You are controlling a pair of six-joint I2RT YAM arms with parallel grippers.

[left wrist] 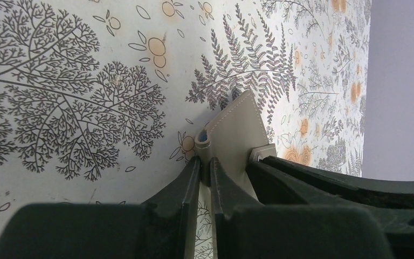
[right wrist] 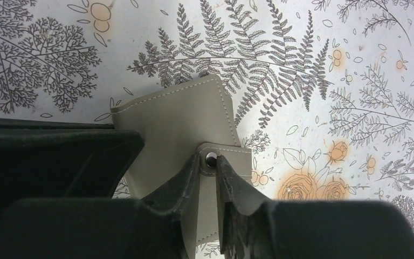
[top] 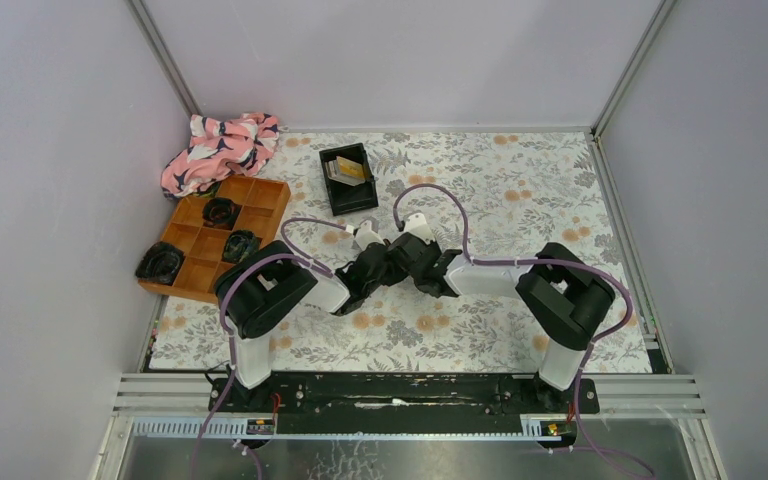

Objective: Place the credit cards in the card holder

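A grey-beige leather card holder (right wrist: 167, 129) with stitched edges and a snap tab (right wrist: 232, 159) lies low over the table. My left gripper is shut on its folded edge. My right gripper is at the snap tab with its fingertips around the metal snap, part open; whether it grips the tab cannot be told. In the top view both grippers meet near the centre and hide most of the holder. Yellow and pale cards (top: 347, 170) sit in a black box (top: 355, 201) behind them.
A wooden compartment tray (top: 190, 278) with dark items stands at left, a pink patterned cloth (top: 220, 155) behind it. The back right of the floral table (top: 530, 170) is clear, walled around.
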